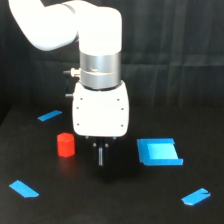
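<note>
A red block (66, 145) stands on the dark table, left of my gripper (101, 155). The white gripper body hangs near the middle of the view with its fingertips pointing down, and a clear gap lies between it and the block. The fingers are small and dark against the table, so whether they are parted does not show. No object is visible at their tips. To the right is a light blue square with a blue tape border (144, 160), and nothing is seen on it.
Blue tape strips lie on the black table at the back left (50, 115), front left (24, 189) and front right (195, 197). A dark curtain (180, 60) hangs behind. The table's front middle is clear.
</note>
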